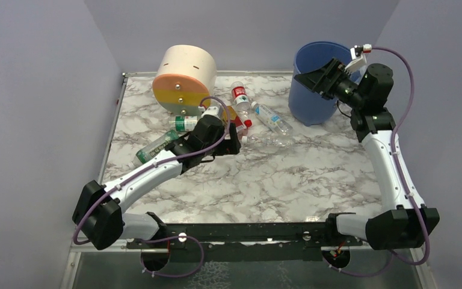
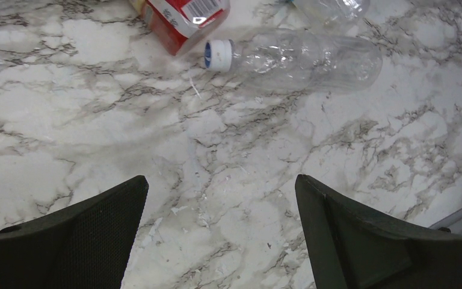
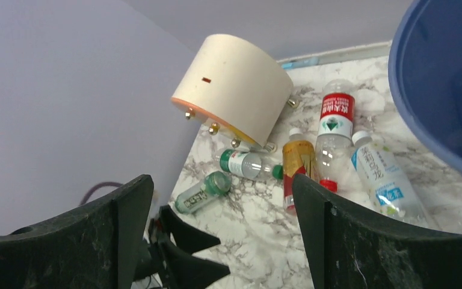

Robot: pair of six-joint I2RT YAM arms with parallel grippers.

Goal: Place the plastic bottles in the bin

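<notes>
Several plastic bottles lie on the marble table: two green-label ones [image 1: 154, 147], a red-label one [image 1: 239, 95], a blue-label one [image 1: 269, 117], an amber one and a clear one [image 2: 301, 60]. My left gripper [image 1: 231, 141] is open above the table, near the clear and amber bottles, empty in the left wrist view. My right gripper [image 1: 313, 78] is high at the blue bin [image 1: 310, 108], open with nothing between its fingers. The bin's inside is mostly hidden by the gripper in the top view.
A cream cylinder [image 1: 183, 75] with a coloured end stands at the back left, beside the bottles. The front half of the table is clear apart from both arms over it.
</notes>
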